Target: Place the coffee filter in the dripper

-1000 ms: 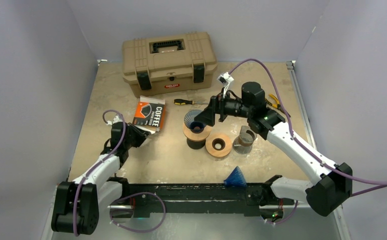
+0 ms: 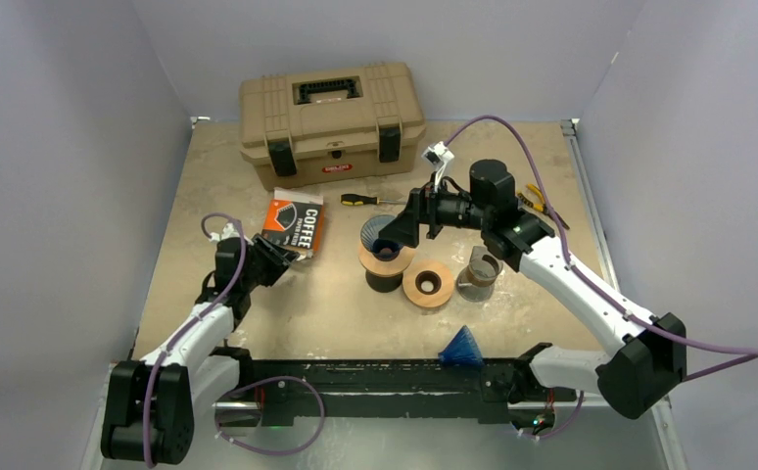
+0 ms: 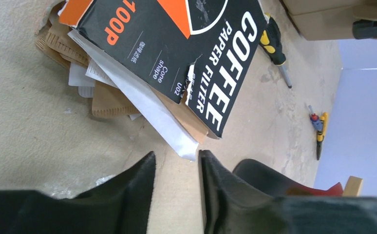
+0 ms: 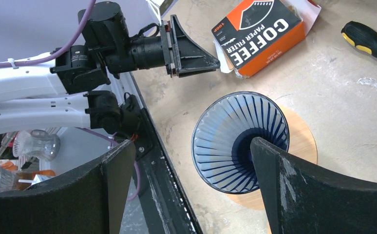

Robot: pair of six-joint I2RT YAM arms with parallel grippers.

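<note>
The black and orange coffee filter box lies torn open on the table. In the left wrist view, brown and white papers stick out of the box, and a white flap points at my left gripper. Its fingers stand part open, with the flap's tip close to one of them and nothing clearly gripped. A blue-tinted ribbed dripper rests on a wooden-topped stand. Over its rim hangs my right gripper, fingers wide; one finger covers part of the dripper.
A tan toolbox stands at the back, a screwdriver in front of it. Beside the stand are a second wooden ring and a glass vessel. A blue cone sits at the front edge. The front left table is clear.
My left gripper has shifted slightly and its fingers look more spread at the box's near edge. The right arm and the dripper look unmoved.
</note>
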